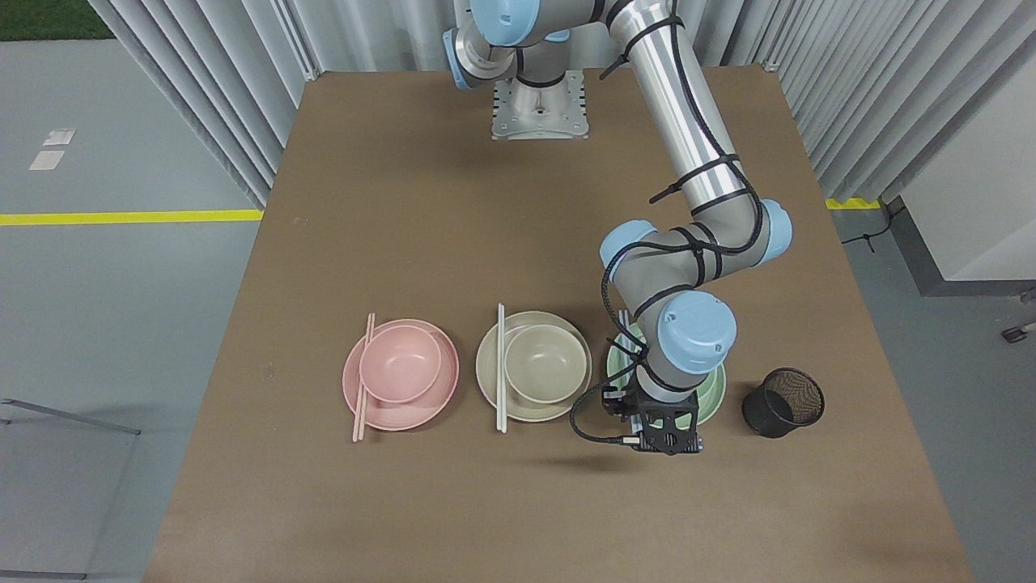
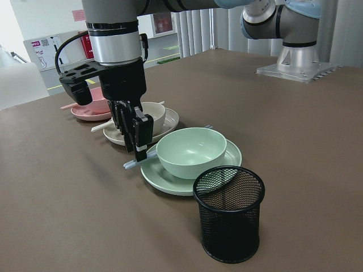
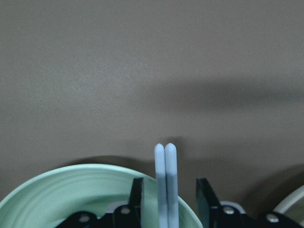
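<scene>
My gripper stands open over a pair of pale blue chopsticks [image 3: 166, 183] lying across the rim of the green plate [image 3: 71, 175], with a finger on either side of them in the wrist view. In the left view the gripper hangs low beside the green bowl [image 2: 191, 148], its fingertips near the chopsticks. The front view shows the arm covering much of the green set. To its left are a beige bowl [image 1: 544, 363] and plate with white chopsticks [image 1: 501, 369], and a pink bowl [image 1: 398, 361] and plate with pink chopsticks [image 1: 365, 374].
A black mesh cup [image 1: 783, 402] stands just right of the green plate. The robot's base [image 1: 539, 121] is at the back of the table [image 1: 388, 194]. The front and back of the table are largely clear.
</scene>
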